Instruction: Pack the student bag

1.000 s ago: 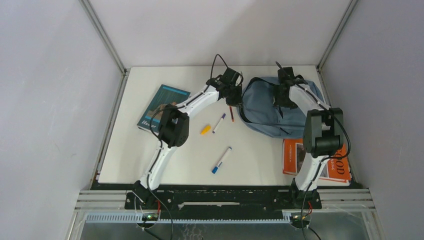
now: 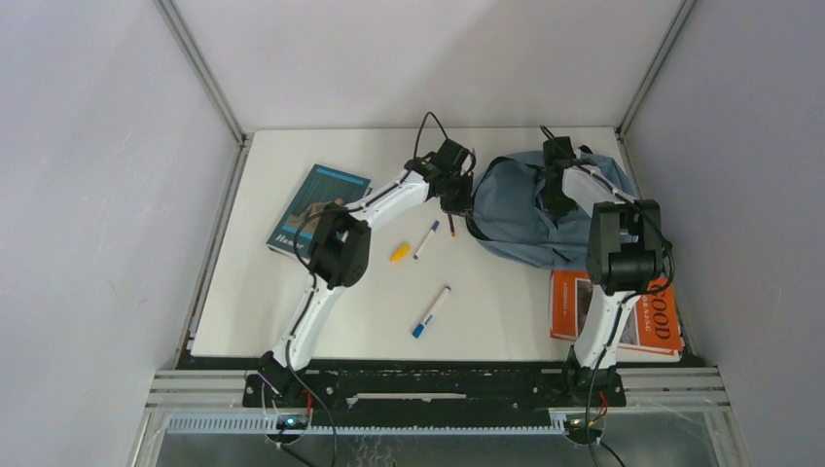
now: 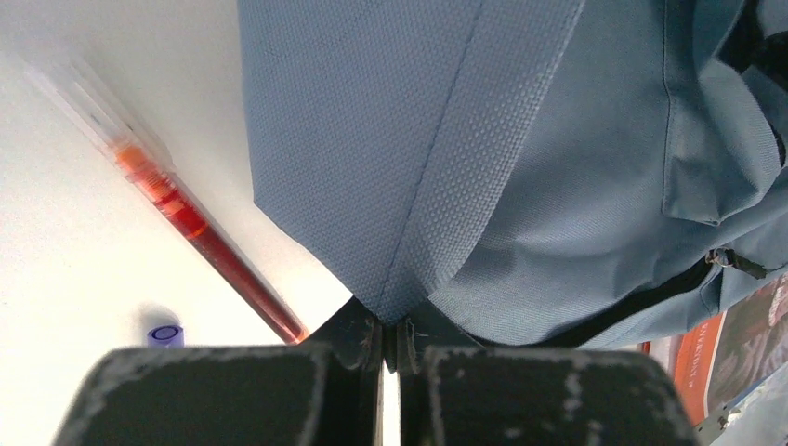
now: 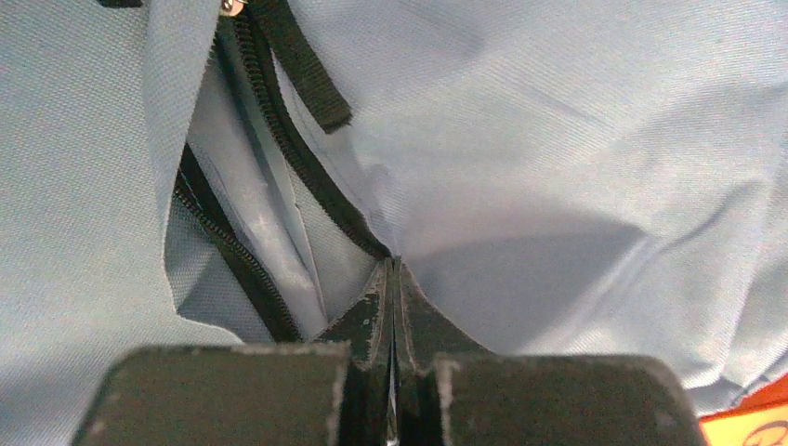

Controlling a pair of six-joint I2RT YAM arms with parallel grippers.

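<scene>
The blue-grey bag (image 2: 516,219) lies at the right of the table with its mouth to the left. My left gripper is shut on a fold of the bag's edge, the cloth narrowing into its fingertips. Over the bag's middle, my right gripper is shut, its tips touching the cloth where a black zipper (image 4: 307,167) ends; whether cloth is pinched there is hidden. A red pen (image 3: 223,246) lies just left of the bag. Near it are a purple-capped marker (image 2: 426,240) and a yellow highlighter (image 2: 400,252). A blue-capped marker (image 2: 431,312) lies nearer the front.
A dark teal book (image 2: 306,209) rests at the left, partly behind my left arm. Orange books (image 2: 654,324) lie at the front right below the bag, partly covered by my right arm. The front left of the table is clear.
The left gripper has shifted slightly toward the front. My right arm has moved a little, and the bag's cloth beneath it has changed its folds. Pens and books have stayed put.
</scene>
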